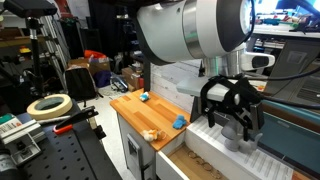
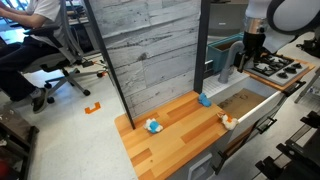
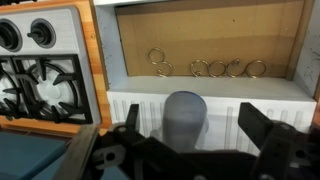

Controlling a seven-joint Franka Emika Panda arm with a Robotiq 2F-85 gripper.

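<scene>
A grey, round-topped object [image 3: 185,120] stands on a white ribbed ledge [image 3: 238,112] beside the drawer. My gripper is open, its dark fingers on either side of that object in the wrist view, with a visible gap to the right finger. From the side, the gripper [image 1: 229,117] hangs over the ledge and the grey object [image 1: 232,130] shows between and below its fingers. Whether either finger touches it cannot be told.
An open drawer [image 3: 215,35] with several metal rings lies alongside. A toy stove [image 3: 45,65] is beyond the ledge's other end. Blue toys [image 1: 180,122] and a pale toy [image 1: 151,134] rest on the wooden counter [image 1: 130,105].
</scene>
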